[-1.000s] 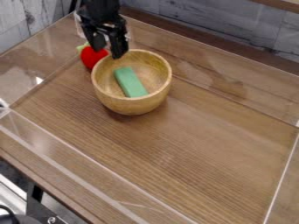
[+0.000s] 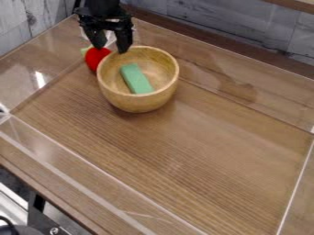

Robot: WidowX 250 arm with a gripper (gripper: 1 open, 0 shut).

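A dark gripper (image 2: 106, 27) is at the top of the camera view, above the back left rim of a wooden bowl (image 2: 170, 78); it looks open, with nothing seen held. A green block (image 2: 134, 78) lies in the bowl. A red object (image 2: 95, 58) sits just left of the bowl, beside a small light-green piece partly hidden behind it.
The wooden table (image 2: 196, 165) is clear in front and to the right. A pale wall or surface borders the upper left.
The gripper has moved slightly, still close to the back left rim of the bowl. The bowl, with the green block in it, has shifted slightly back.
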